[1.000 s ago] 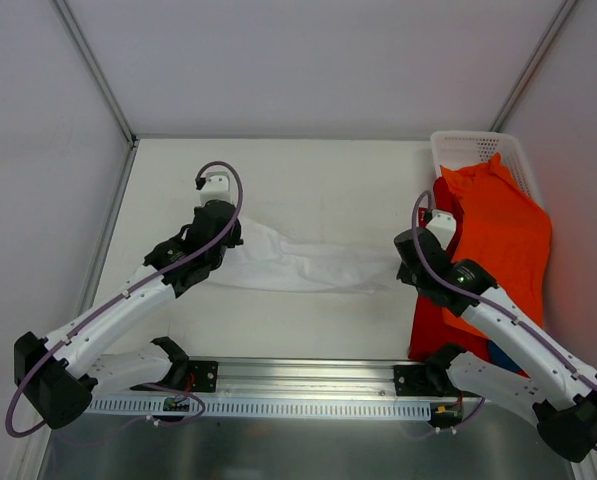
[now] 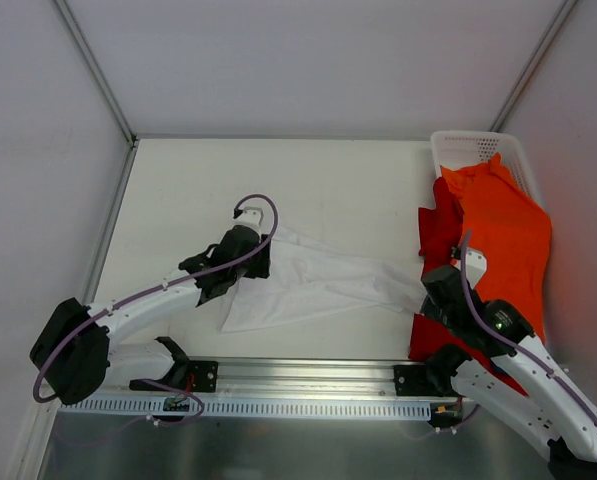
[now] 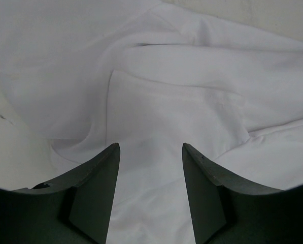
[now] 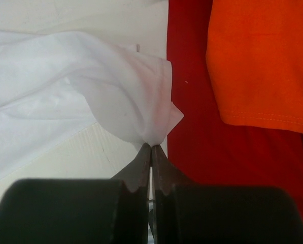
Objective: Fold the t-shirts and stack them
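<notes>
A white T-shirt (image 2: 323,285) lies spread and creased across the middle of the table, its right end reaching the red cloth. My left gripper hangs over the shirt's left part, fingers apart, with nothing between them but the fabric below. My right gripper is shut on the bunched right end of the white shirt (image 4: 131,91), at the edge of the red cloth.
A red shirt (image 4: 192,152) and an orange shirt (image 2: 508,240) lie piled along the right, over a white basket (image 2: 468,145). The back and left of the table (image 2: 228,170) are bare.
The white shirt was pulled toward the front and right with my right gripper. My left arm moved right, over the shirt's upper left part, with its gripper open.
</notes>
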